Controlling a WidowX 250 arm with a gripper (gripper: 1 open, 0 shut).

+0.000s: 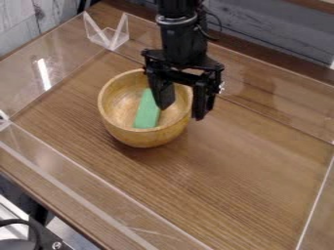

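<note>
My black gripper [183,90] hangs over the yellow bowl [127,127] in the upper middle of the camera view, open, its fingers reaching down at the bowl's right side. A green block [147,112] lies inside the bowl near its middle. Part of the bowl's rim is hidden behind the gripper.
The wooden table [222,186] is clear to the right and in front. A clear plastic object [107,27] stands at the back left. A black cable lies at the lower left, and wall edges bound the table at the back.
</note>
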